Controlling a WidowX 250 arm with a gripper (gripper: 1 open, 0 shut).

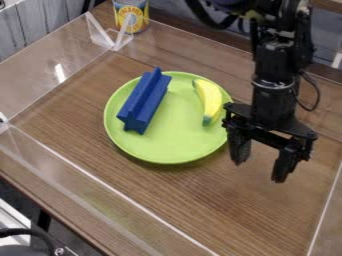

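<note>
My black gripper (262, 158) hangs over the wooden table at the right, just beside a green plate (171, 140), its two fingers spread open with nothing between them. On the plate lie a blue block (144, 100) at the left and a yellow banana (210, 100) at the right, near the arm.
A can (130, 16) with a blue and yellow label stands at the top left, by the table's far edge. A dark cable (27, 232) shows at the lower left. The front and left of the table are clear.
</note>
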